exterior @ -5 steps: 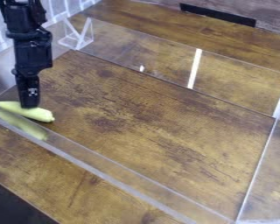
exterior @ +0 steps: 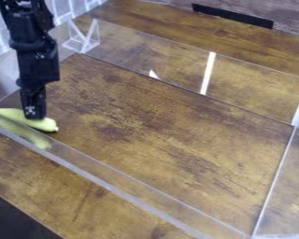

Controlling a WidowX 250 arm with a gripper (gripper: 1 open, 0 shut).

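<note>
A pale yellow-green elongated object point(exterior: 40, 122), like a corn cob, lies on the wooden floor point(exterior: 164, 140) of a clear-walled enclosure at the left, against the near wall, where its reflection shows. The black gripper point(exterior: 31, 110) points down from the upper left, its tip at the top of that object. Its fingers look closed together, and I cannot see anything held between them.
Clear plastic walls point(exterior: 286, 168) border the wooden area on the sides. The middle and right of the floor are empty. A dark edge lies at the lower left.
The gripper has shifted slightly to the right. The yellow-green object looks unmoved.
</note>
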